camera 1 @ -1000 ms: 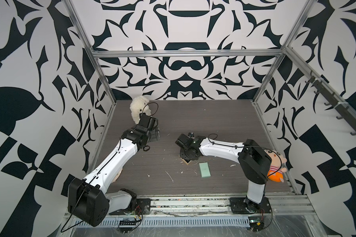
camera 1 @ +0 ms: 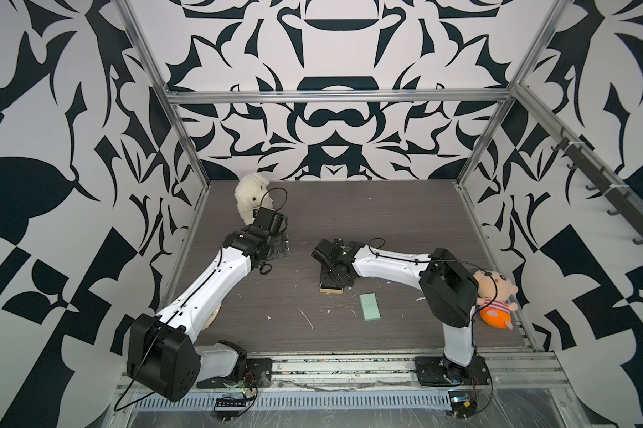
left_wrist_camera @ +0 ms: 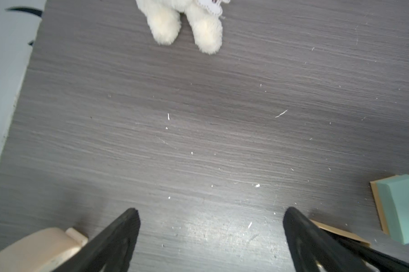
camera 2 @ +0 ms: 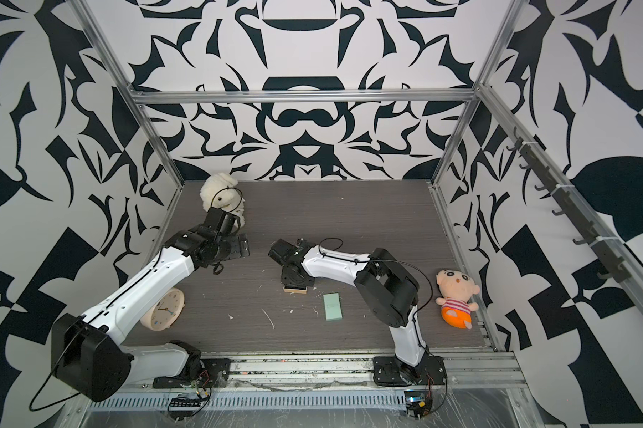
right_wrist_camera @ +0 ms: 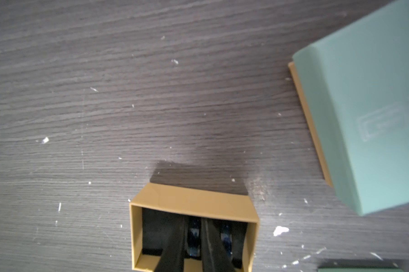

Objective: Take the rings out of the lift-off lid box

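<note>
An open tan box (right_wrist_camera: pixel 188 197) with a dark interior sits mid-table, largely under the right arm in the top views; blue shiny shapes (right_wrist_camera: pixel 227 238), perhaps rings, show inside. My right gripper is shut, its fingers over or inside that box; whether they touch anything cannot be told. Right of it lies a mint box on a tan base (right_wrist_camera: pixel 358 113). A flat mint piece (camera 1: pixel 370 306) lies nearer the front. My left gripper is open above bare table on the left, nothing between its fingers.
A white plush toy (camera 2: pixel 214 191) stands back left, a round pale clock-like object (camera 2: pixel 163 309) front left, and a doll (camera 2: pixel 455 299) at the right edge. The back middle of the table (camera 2: pixel 321 207) is clear.
My right arm has shifted slightly left, and the tan box under it appears to have turned and moved slightly left. The left arm has moved very slightly.
</note>
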